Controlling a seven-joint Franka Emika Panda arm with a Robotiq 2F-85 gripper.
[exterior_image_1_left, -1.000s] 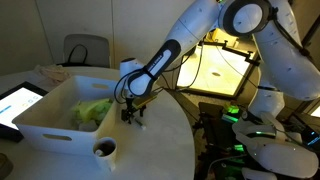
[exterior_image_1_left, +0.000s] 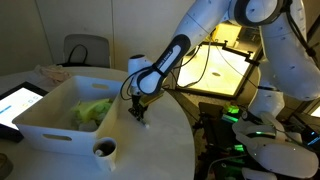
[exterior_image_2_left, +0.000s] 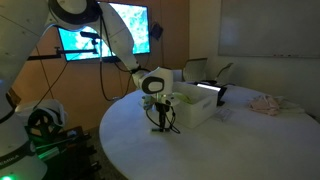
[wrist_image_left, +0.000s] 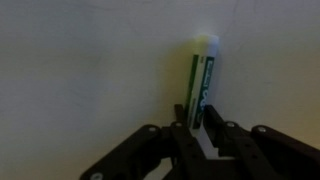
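A white marker (wrist_image_left: 203, 76) with a green printed label lies on the table in the wrist view. Its near end reaches in between the fingertips of my gripper. The fingers sit close along both sides of it; the dark, blurred picture does not show whether they press on it. Seen from exterior view 1, the gripper (exterior_image_1_left: 138, 104) is low over the table, and the marker's pale end (exterior_image_1_left: 147, 124) shows just in front of it. In exterior view 2 the gripper (exterior_image_2_left: 159, 122) also hangs low, near the box.
A white box (exterior_image_1_left: 58, 134) with green items (exterior_image_1_left: 92, 109) inside stands left of the gripper. A white mug (exterior_image_1_left: 105, 150) is nearer the camera. Beyond the box is a chair (exterior_image_1_left: 87, 49). The table (exterior_image_1_left: 165, 155) is bare to the right and in front.
In exterior view 1 the gripper has moved a little to the right. The box and mug have stayed where they were.
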